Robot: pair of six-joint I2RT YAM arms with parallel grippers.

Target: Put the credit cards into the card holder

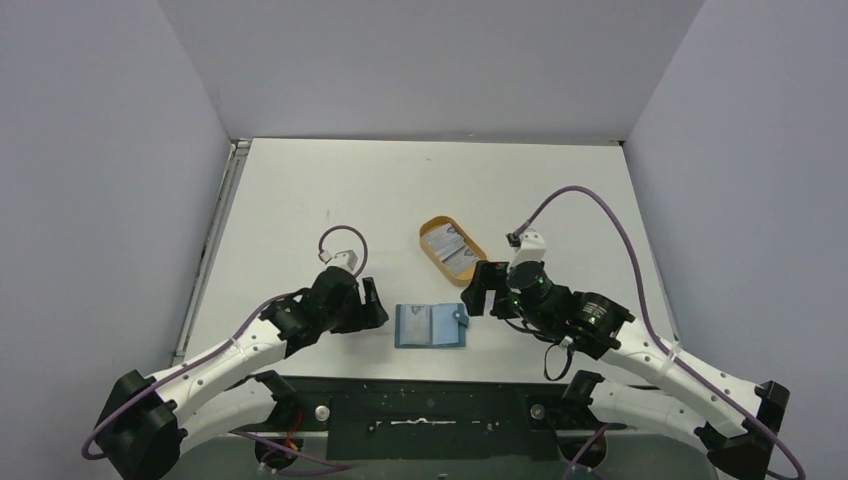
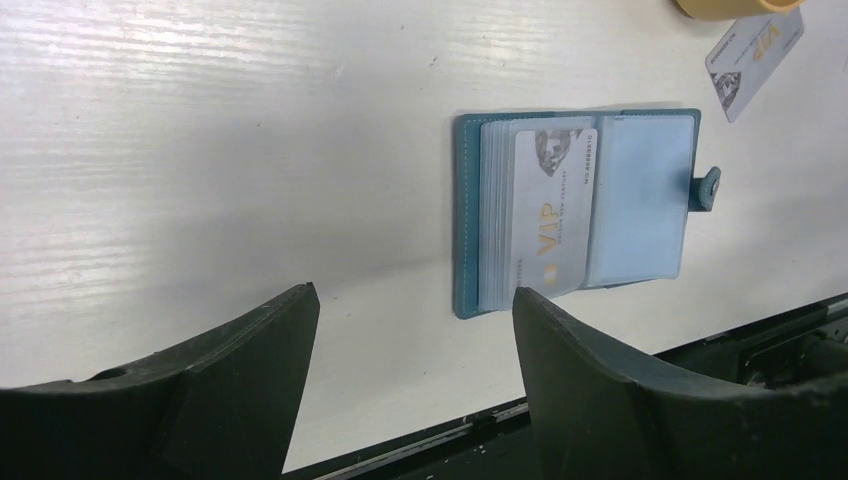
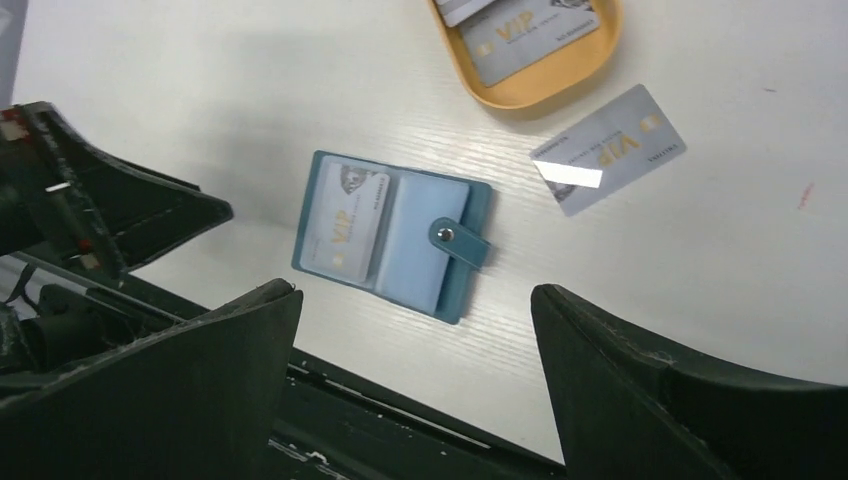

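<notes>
The blue card holder (image 1: pixel 431 326) lies spread flat near the table's front edge. Under its left clear sleeve a silver VIP card (image 2: pixel 552 208) shows; the right-hand side (image 2: pixel 640 200) shows no card. A loose silver card (image 3: pixel 609 149) rests on the table between holder and tray. More cards (image 3: pixel 528 36) lie inside the yellow tray (image 1: pixel 429 258). My left gripper (image 1: pixel 370 305), its fingers apart and empty, hovers left of the holder. To the holder's right, my right gripper (image 1: pixel 478 290) is open with nothing between its fingers, partly covering the loose card's area in the top view.
The holder's snap strap (image 3: pixel 460 242) sticks out on its right side. A dark band (image 1: pixel 430 395) runs along the table's front edge. The back of the white table (image 1: pixel 340 180) is clear.
</notes>
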